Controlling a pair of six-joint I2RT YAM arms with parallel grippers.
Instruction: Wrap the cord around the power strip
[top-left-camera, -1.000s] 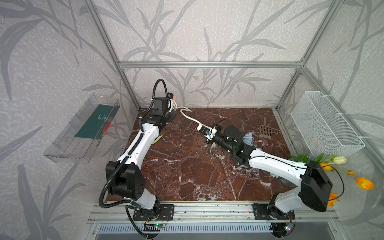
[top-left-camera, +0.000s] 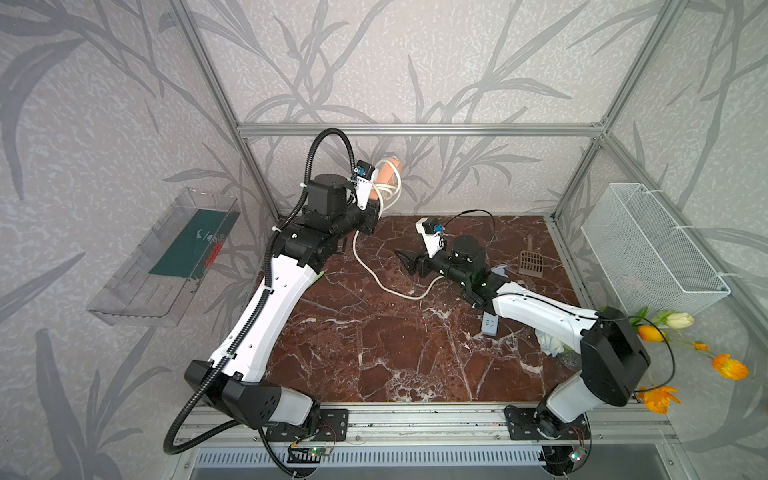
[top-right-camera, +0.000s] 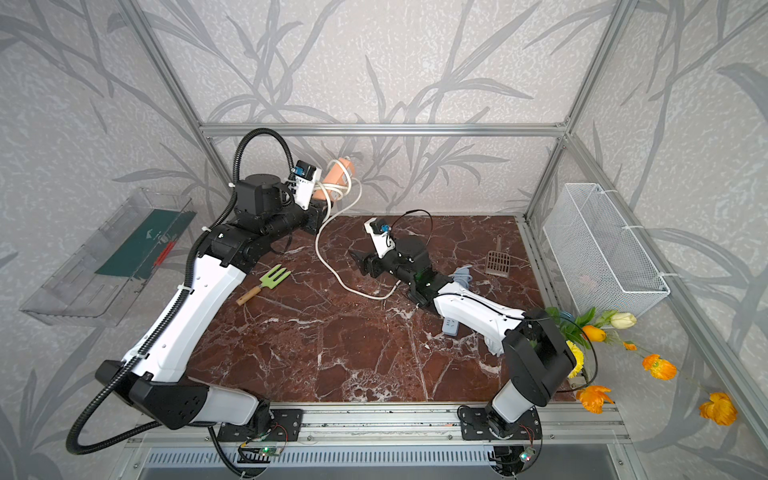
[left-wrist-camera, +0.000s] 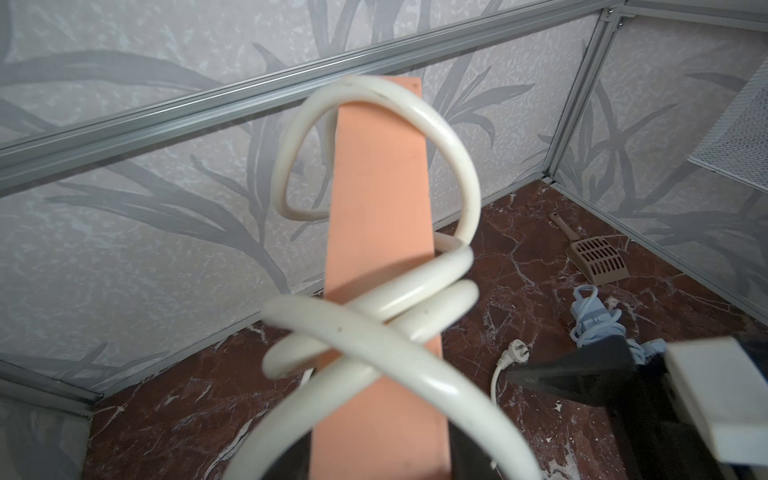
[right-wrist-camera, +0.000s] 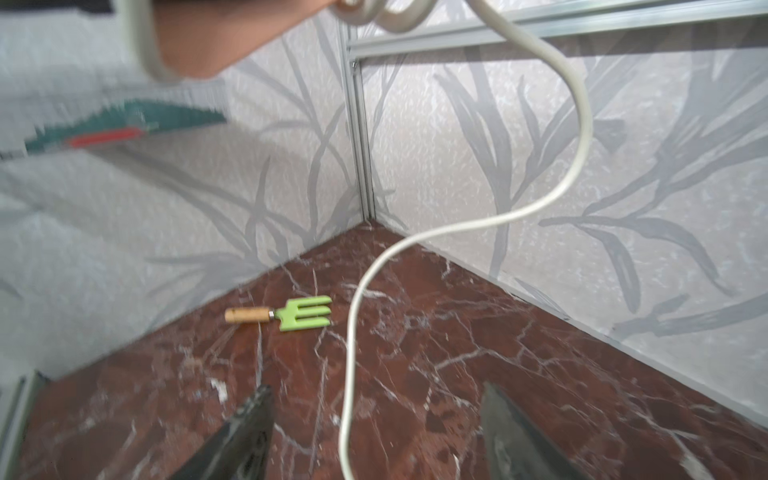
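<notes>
My left gripper (top-left-camera: 366, 209) holds the salmon power strip (left-wrist-camera: 379, 184) upright, high over the back left of the table. White cord (left-wrist-camera: 408, 352) loops round it, crossing in front, with a looser loop near the top. The free length of cord hangs from the strip and sags onto the table; its white plug (left-wrist-camera: 516, 352) shows in the left wrist view. My right gripper stands below and right of the strip, fingers apart with the cord running between them, apparently not gripped.
A green garden fork (top-right-camera: 273, 279) lies at the table's left. A bluish power strip (left-wrist-camera: 596, 320) and a tan slotted scoop (top-left-camera: 530, 264) lie at the right, flowers (top-right-camera: 656, 366) at the front right. Wire baskets (top-left-camera: 648, 248) hang on both sides. The front middle is clear.
My left gripper has risen and shifted right with the strip and cord. My right gripper has moved back and slightly down, and the free cord now hangs lower in a slack curve.
</notes>
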